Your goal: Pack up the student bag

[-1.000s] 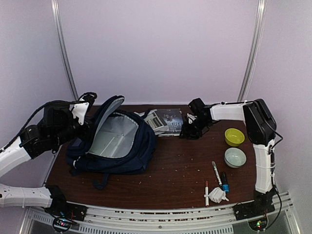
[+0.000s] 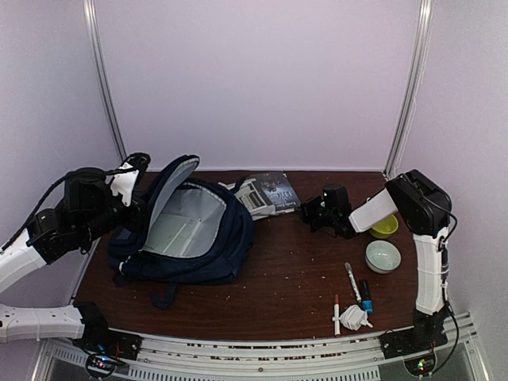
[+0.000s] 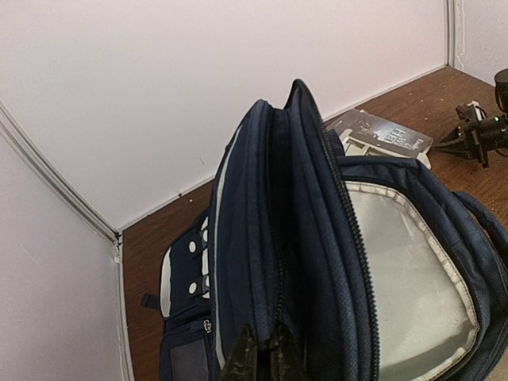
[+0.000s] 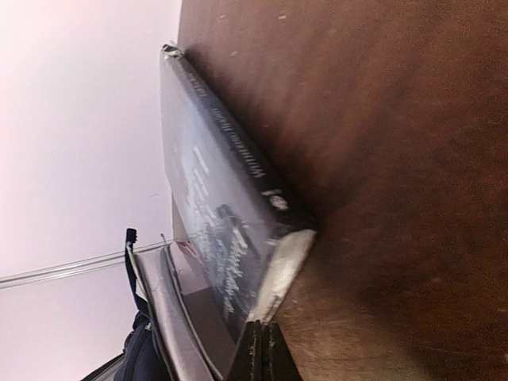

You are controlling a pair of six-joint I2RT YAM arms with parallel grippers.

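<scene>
The navy backpack (image 2: 238, 246) lies open on the left, its pale lining showing. My left gripper is shut on the zippered edge of its raised flap (image 3: 254, 238). The dark Wuthering Heights book (image 2: 279, 192) lies at the back, right of the bag, beside and partly against a grey-white book or case (image 2: 254, 198). In the right wrist view the book (image 4: 214, 182) runs away from me, spine to the right. My right gripper is shut with nothing between its fingers; the tips are just off the book's near end.
On the right stand a yellow bowl (image 2: 385, 228), partly behind the right arm, and a pale green bowl (image 2: 382, 256). Front right hold a marker (image 2: 353, 282), a blue-black tube (image 2: 365, 296), a red-white pen (image 2: 336, 314) and a white cable (image 2: 355, 318). The table's centre is clear.
My right gripper's wrist has turned and moved slightly right. Its fingers closed at the near end of the Wuthering Heights book but did not get hold of it. The book has tilted slightly. The left arm and bag are nearly still.
</scene>
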